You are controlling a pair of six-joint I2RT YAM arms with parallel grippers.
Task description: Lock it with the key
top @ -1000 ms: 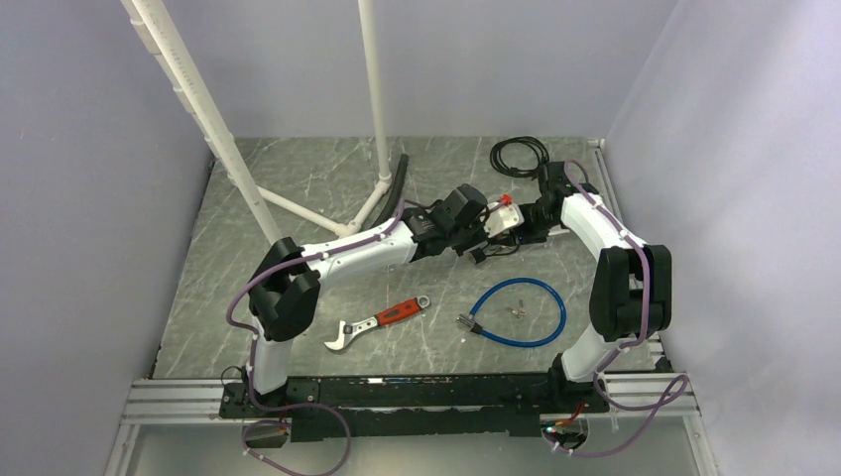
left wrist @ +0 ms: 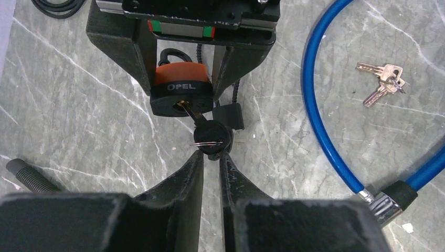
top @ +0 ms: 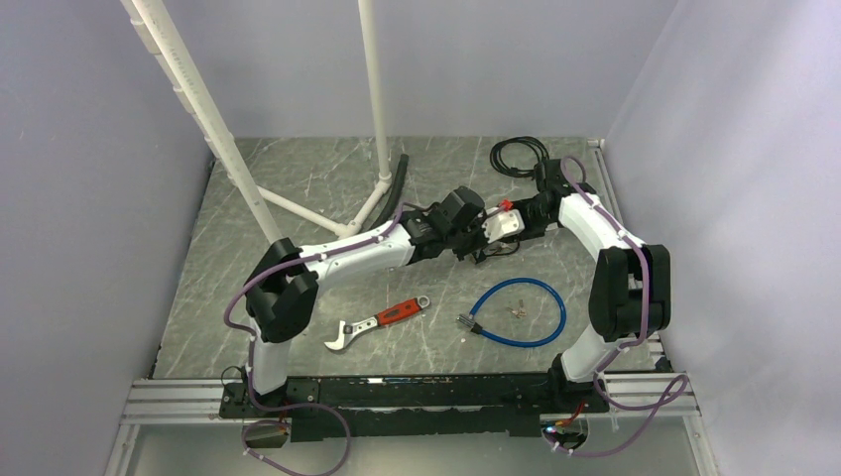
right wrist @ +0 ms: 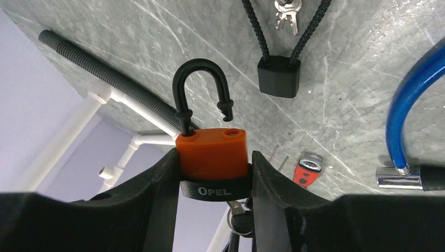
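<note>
An orange-and-black OPEL padlock (right wrist: 212, 155) is held upright by my right gripper, its shackle (right wrist: 202, 64) raised with one leg free. In the left wrist view, a key (left wrist: 193, 113) with a round black head and metal ring sits in the keyhole on the padlock's underside (left wrist: 181, 97). My left gripper is at that key head, its fingertips close together; whether they grip it is unclear. From above, both grippers meet at the right-centre of the table, largely hidden by the arms.
On the table lie a blue cable lock (top: 560, 307), small keys (top: 516, 311), an adjustable wrench (top: 397, 313), a coiled black cable (top: 501, 169) and a small black padlock (right wrist: 278, 79). A white pipe frame (top: 298, 211) stands at the back left.
Both arms' ends have shifted very slightly around the padlock in the top view; the objects on the table are unchanged.
</note>
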